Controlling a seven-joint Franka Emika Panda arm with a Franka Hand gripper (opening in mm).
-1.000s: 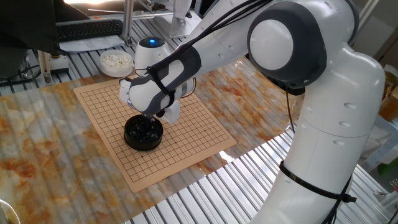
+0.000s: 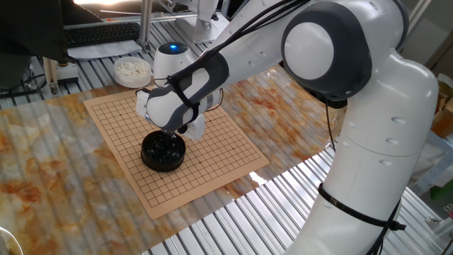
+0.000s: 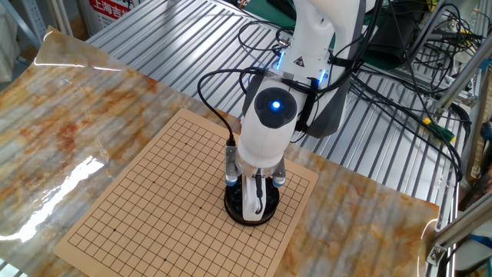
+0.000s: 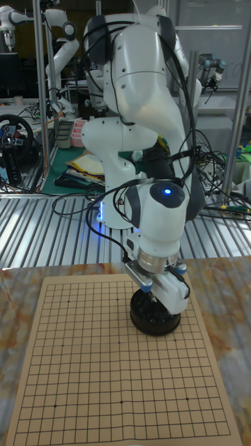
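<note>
A round black bowl (image 2: pixel 163 159) stands on the gridded Go board (image 2: pixel 212 151), with dark glossy stones (image 2: pixel 164 146) inside it. My gripper (image 2: pixel 170 133) points down at the bowl, its tips at or just inside the rim. From the opposite side, the same bowl (image 3: pixel 268 215) is partly covered by the gripper's white housing. In the third view the gripper (image 4: pixel 156 299) hangs over the right part of the bowl (image 4: pixel 157 328). The fingertips are too small and too dark against the stones to show how the fingers stand, or whether a stone is between them.
A white bowl of white stones (image 2: pixel 133 71) sits beyond the board's far edge, near a keyboard (image 2: pixel 102 35). The rest of the board is bare. Marbled tabletop (image 2: pixel 64 170) lies clear on both sides, and loose cables (image 3: pixel 415 115) run behind the arm.
</note>
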